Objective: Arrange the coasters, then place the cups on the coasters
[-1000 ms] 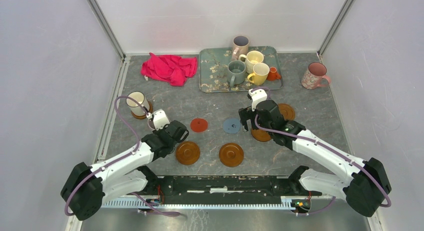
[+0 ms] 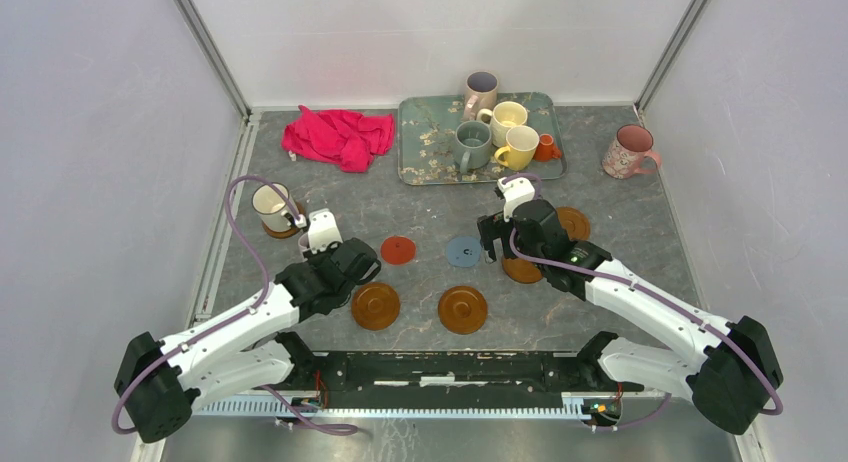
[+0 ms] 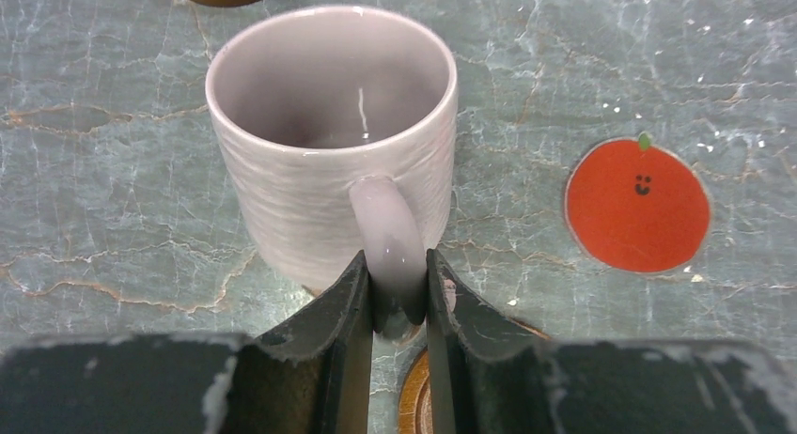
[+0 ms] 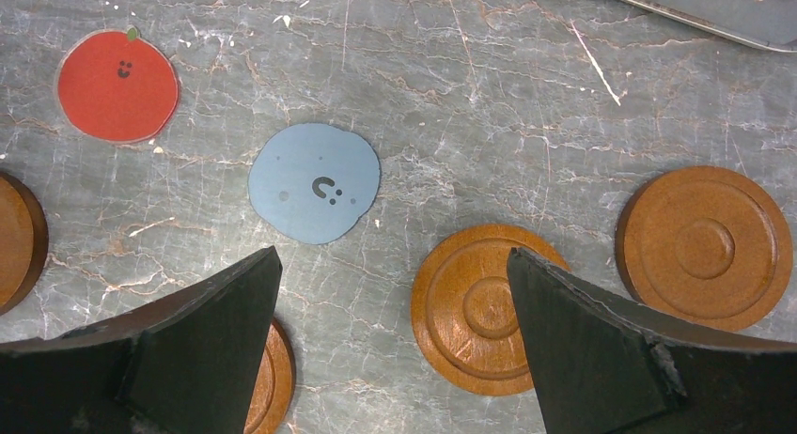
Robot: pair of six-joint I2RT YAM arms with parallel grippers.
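Observation:
A pale pinkish-grey cup (image 3: pixel 310 199) stands roughly upright in the left wrist view, with its handle toward me. My left gripper is shut on that handle. From above, the left arm hides most of the cup, and I cannot tell whether its base touches the table. A brown wooden coaster (image 3: pixel 414 396) shows partly behind the left fingers; from above, this coaster (image 2: pixel 375 306) lies bare just right of that gripper. My right gripper is open and empty, above the table near the blue coaster (image 4: pixel 315 183) and a wooden coaster (image 4: pixel 470 345).
A red coaster (image 2: pixel 398 250) lies flat between the arms. A white cup (image 2: pixel 271 208) sits on a wooden coaster at left, near a pink cloth (image 2: pixel 340 137). Several cups stand on the green tray (image 2: pixel 425 147). A patterned pink mug (image 2: pixel 628 152) is at far right.
The left gripper has shifted slightly away from the robot's base, while its elbow has swung a little to the left. The right arm and the tabletop objects look the same.

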